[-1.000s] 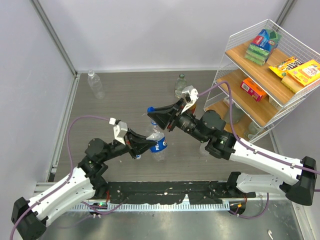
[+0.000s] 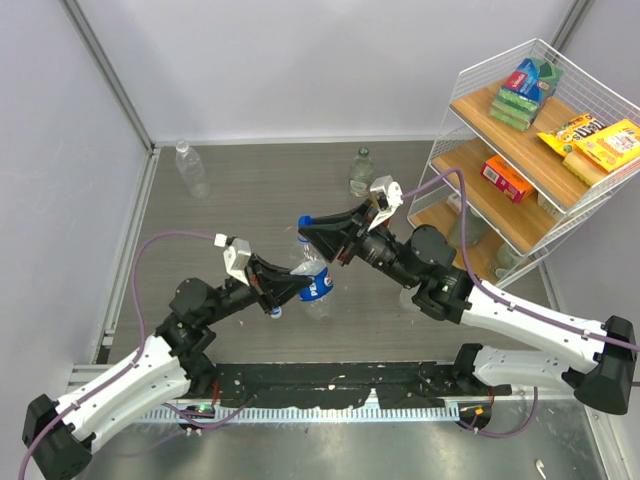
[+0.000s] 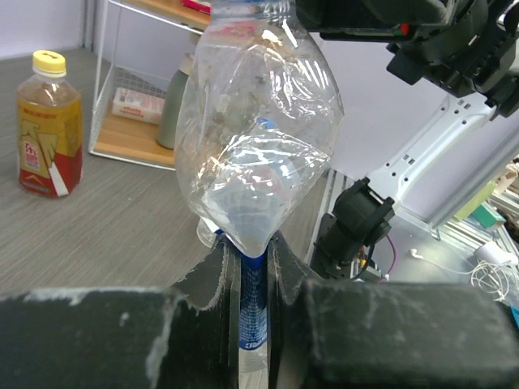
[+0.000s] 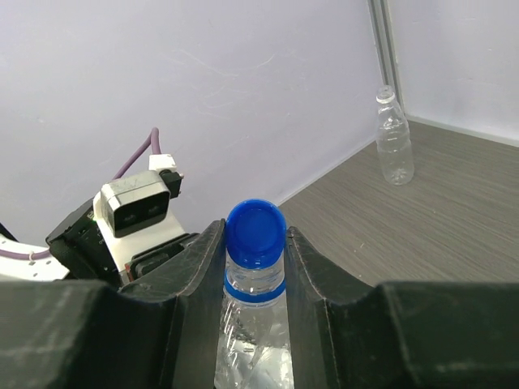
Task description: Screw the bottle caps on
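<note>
A clear plastic bottle with a blue label stands upright between my arms. My left gripper is shut on it at the label, squeezing the plastic into creases. My right gripper is shut on a blue cap, held right at the bottle's mouth, above a blue neck ring. Whether the threads are engaged I cannot tell.
An empty bottle stands at the back left, a greenish one at the back centre. A yellow-capped juice bottle stands behind. The wire shelf rack fills the right side.
My right gripper with the blue cap has shifted slightly to the right in the top view. The left arm has hardly moved.
</note>
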